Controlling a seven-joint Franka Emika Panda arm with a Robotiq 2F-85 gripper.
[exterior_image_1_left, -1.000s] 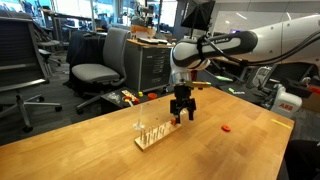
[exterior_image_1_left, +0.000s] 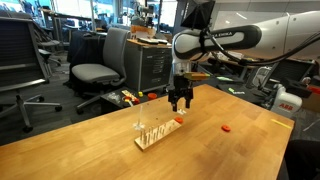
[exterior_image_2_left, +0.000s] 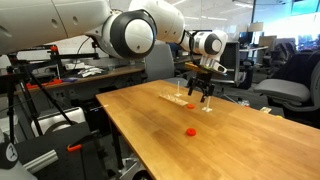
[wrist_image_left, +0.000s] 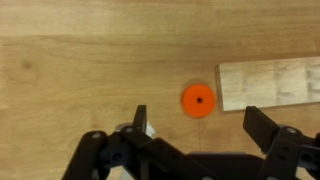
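My gripper (exterior_image_1_left: 181, 105) hangs above the table, open, with nothing between its fingers. In the wrist view a red-orange disc (wrist_image_left: 198, 100) with a small dark centre lies flat on the wood, ahead of the fingertips. Close to the disc's right side there is the end of a pale wooden board (wrist_image_left: 270, 82). Exterior view 1 shows this board (exterior_image_1_left: 152, 139) with a row of light pegs, and the disc (exterior_image_1_left: 179, 120) at its far-right end. A second red disc (exterior_image_1_left: 225, 128) lies alone farther right; exterior view 2 also shows that lone disc (exterior_image_2_left: 191, 132).
A small white stand with a thin post (exterior_image_2_left: 208, 108) is near the gripper, its white part (wrist_image_left: 150, 130) partly hidden by the left finger in the wrist view. Broad stretches of table (exterior_image_1_left: 80, 150) are bare. Office chairs (exterior_image_1_left: 98, 62) stand beyond the table edge.
The gripper has risen from beside the board's end and shifted slightly right. The red disc there now shows clear below it, on the table.
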